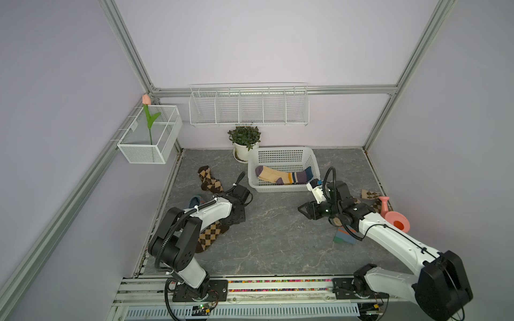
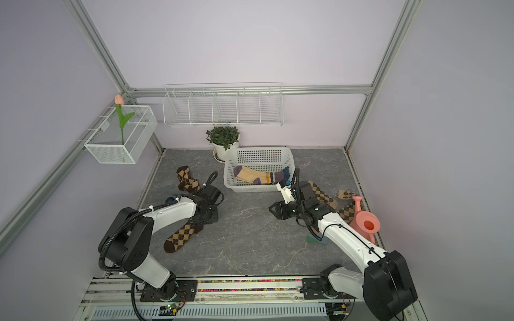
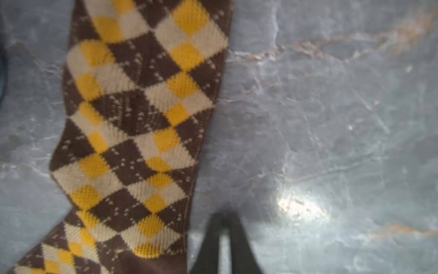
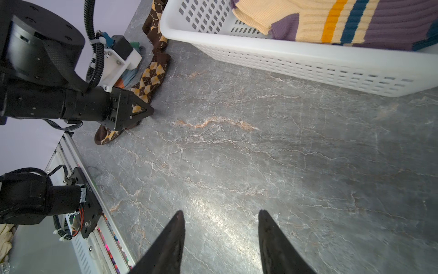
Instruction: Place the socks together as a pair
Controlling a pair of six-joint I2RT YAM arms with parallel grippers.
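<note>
A brown-and-yellow argyle sock (image 3: 136, 127) lies on the table at the left, beneath my left gripper, whose fingertips are close together beside the sock's right edge, a narrow gap between them. A second argyle sock (image 1: 210, 179) lies farther back on that side. Tan and purple striped socks (image 1: 281, 175) lie in the white basket (image 1: 283, 155). My right gripper hangs open over bare table. More argyle socks (image 2: 322, 192) lie at the right, partly hidden by the right arm.
A pink watering can (image 2: 366, 222) stands at the right edge, a potted plant (image 2: 222, 136) at the back. Wire baskets hang on the walls. The table's front middle is clear.
</note>
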